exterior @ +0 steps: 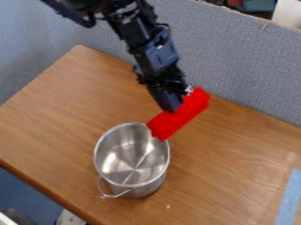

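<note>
My gripper [173, 105] hangs from the top of the view over the right side of a steel pot [132, 163], holding up a red block [179, 113] at a slant. The block covers the fingertips, so how far the fingers are closed is hidden. The pot stands upright with a wire handle at its lower left, and its visible inside is empty.
The wooden table [235, 167] is bare to the right and left of the pot. Grey padded walls [235, 70] stand behind it. A pale blue strip [289, 198] lies at the lower right edge.
</note>
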